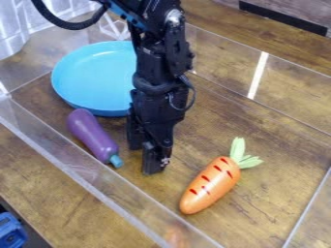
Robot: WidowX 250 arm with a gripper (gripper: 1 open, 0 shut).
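My black gripper (150,153) reaches down from the top to the wooden surface, between a purple toy eggplant (91,134) on the left and an orange toy carrot (210,186) on the right. Its tips are low, near the board; whether they are apart or closed is unclear. The eggplant lies tilted, with its teal end toward the gripper. The carrot lies with its pale green leaves pointing up and right.
A blue plate (83,81) sits behind the eggplant. A clear plastic edge crosses the lower left, with a blue object (8,231) beyond it. The wooden surface at right is mostly clear.
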